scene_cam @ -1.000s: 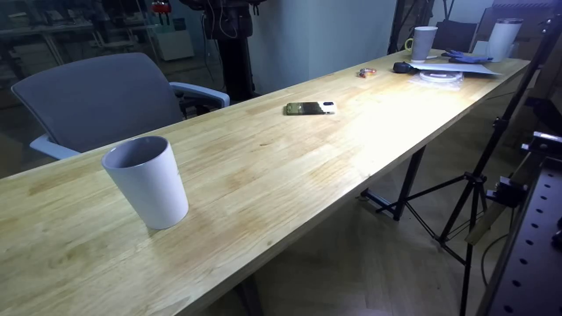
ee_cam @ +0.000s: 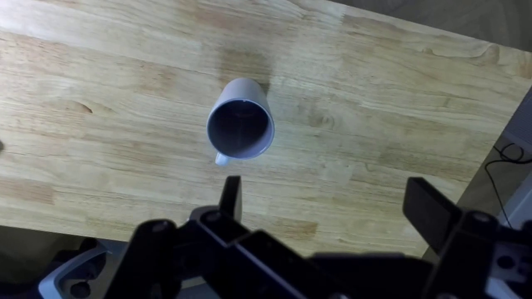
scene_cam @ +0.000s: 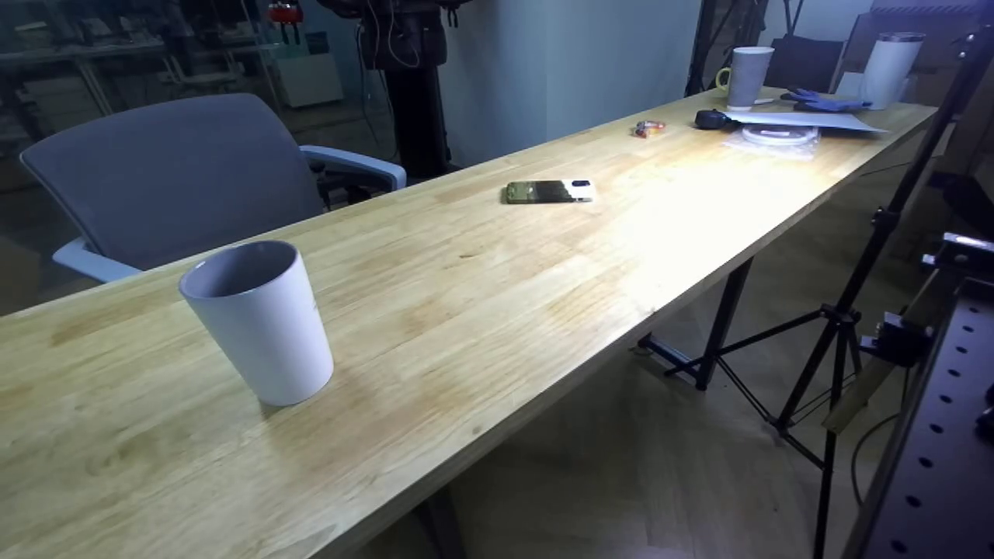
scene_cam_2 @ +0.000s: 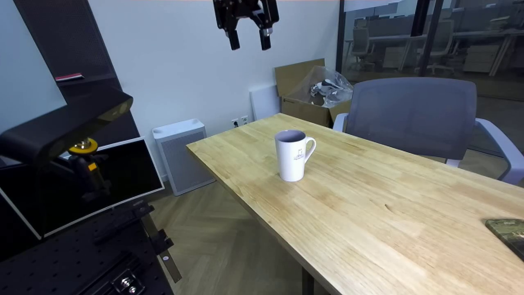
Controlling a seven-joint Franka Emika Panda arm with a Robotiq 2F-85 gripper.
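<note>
A white mug (scene_cam_2: 292, 159) with a grey inside and a small printed mark stands upright on the wooden table (scene_cam_2: 373, 216). Its handle points right in exterior view 2; exterior view 1 shows the mug (scene_cam: 270, 331) with the handle hidden. High above the tabletop is my gripper (scene_cam_2: 251, 44), open, its two fingers wide apart with nothing between them. From the wrist, the mug (ee_cam: 240, 124) lies beyond the fingertips and nearer the left finger, apart from both. Inside the mug nothing shows clearly.
A patterned phone (scene_cam: 550, 192) lies flat farther along the table. At the far end are a grey cup (scene_cam: 748, 78), a white tumbler (scene_cam: 891, 70) and blue gloves (scene_cam: 825, 101). An office chair (scene_cam_2: 415, 118) stands against one long edge. Bare wood surrounds the mug.
</note>
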